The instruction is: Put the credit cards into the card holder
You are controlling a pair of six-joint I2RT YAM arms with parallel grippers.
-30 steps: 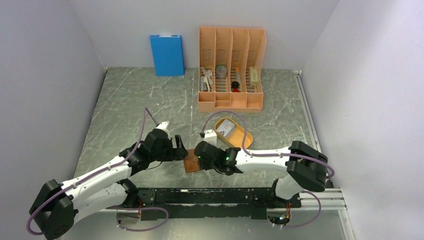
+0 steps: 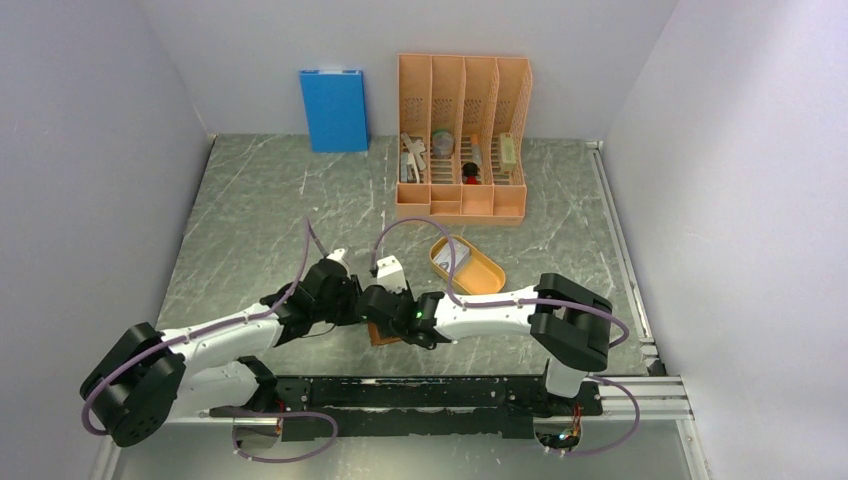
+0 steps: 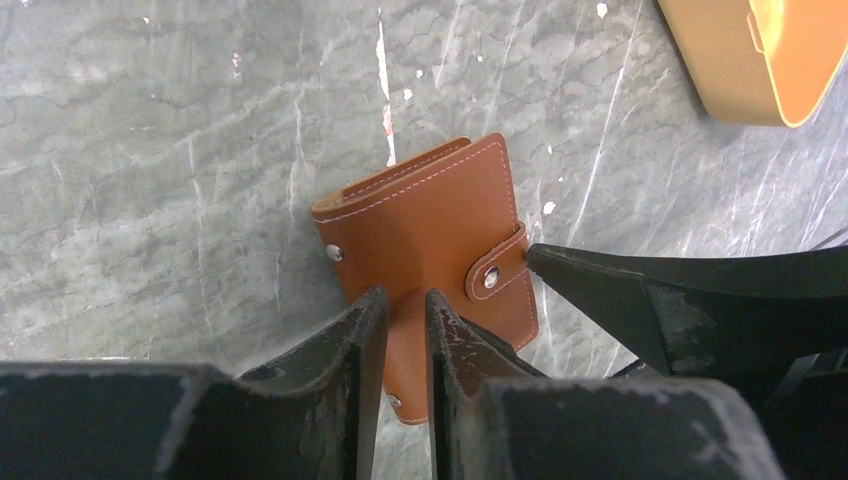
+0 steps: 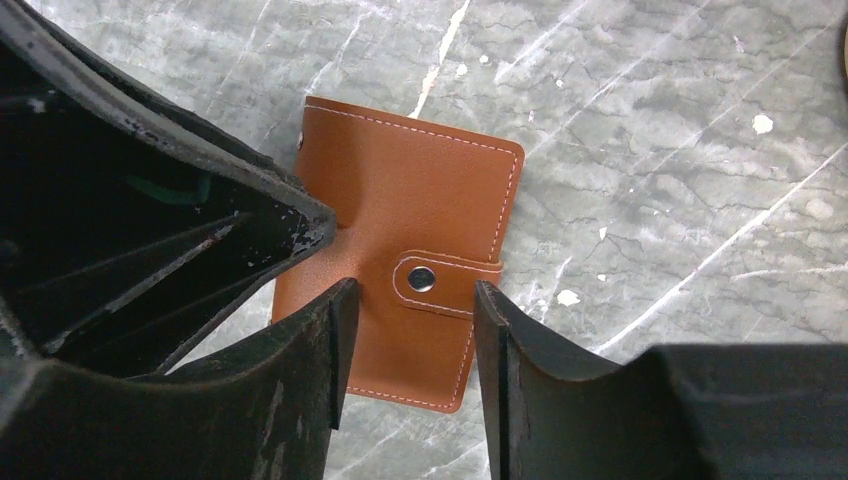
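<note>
A closed brown leather card holder (image 3: pixel 430 225) with a snap strap (image 4: pixel 440 282) lies on the grey marbled table. My left gripper is over it, part open, with no card showing between its fingers. My right gripper also hovers over the holder near the strap's snap, part open and empty. The fingers of each gripper show in the other's wrist view, close together. From above, the arms cover most of the holder (image 2: pixel 380 338). Whitish cards (image 2: pixel 452 256) lie in the yellow tray (image 2: pixel 484 274).
Behind the yellow tray stands an orange compartment organizer (image 2: pixel 462 205) holding small items. A blue box (image 2: pixel 335 110) leans at the back wall. Free table shows at the left and right.
Both grippers have closed in on the card holder, the left moving right and the right moving left. The left one's fingers stand nearer together than a second ago. More of the holder is covered.
</note>
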